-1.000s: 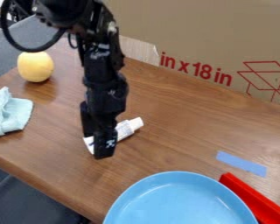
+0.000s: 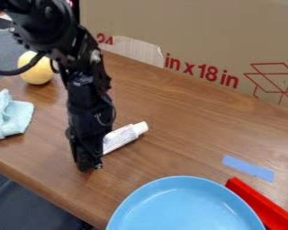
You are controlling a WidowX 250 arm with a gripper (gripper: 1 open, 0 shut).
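Observation:
The black gripper point(image 2: 89, 160) points down at the wooden table, low over the near end of a white tube point(image 2: 125, 137) that lies diagonally with its cap toward the right. The gripper covers part of the tube, and whether its fingers are apart or closed on it is hard to make out.
A blue plate point(image 2: 183, 211) and a red object point(image 2: 262, 202) are at the lower right, near a strip of blue tape point(image 2: 247, 168). A yellow ball point(image 2: 37, 74) and a light blue cloth point(image 2: 4, 117) are at the left. A cardboard box point(image 2: 207, 36) stands behind.
The gripper has shifted left, toward the near end of the tube, uncovering more of the tube's right part. The other objects have not moved.

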